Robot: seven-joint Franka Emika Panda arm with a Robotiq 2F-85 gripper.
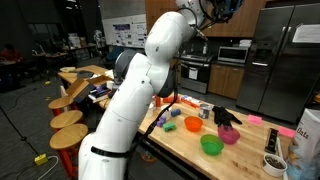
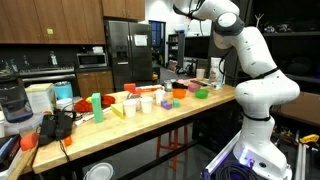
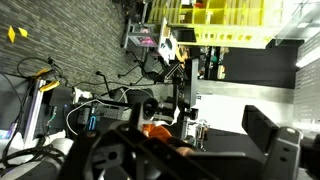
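High above the table, my gripper [image 1: 222, 10] is at the top edge of exterior view 1, partly cut off. In the wrist view two dark fingers [image 3: 265, 145] stand wide apart at the lower edge, with nothing held between them. On the table are a green bowl [image 1: 211, 145], a pink bowl [image 1: 228, 135] and an orange bowl [image 1: 193, 124], all well below the gripper. A black object [image 1: 226, 117], its kind unclear, lies behind the pink bowl. Small coloured blocks [image 1: 168, 127] sit left of the bowls.
A white bag-like object [image 1: 305, 135] and a round white dish [image 1: 274, 164] occupy the table's right end. Round wooden stools [image 1: 68, 137] line its left side. In exterior view 2, white containers [image 2: 147, 104] and a green item [image 2: 97, 107] stand farther along the table [image 2: 90, 133].
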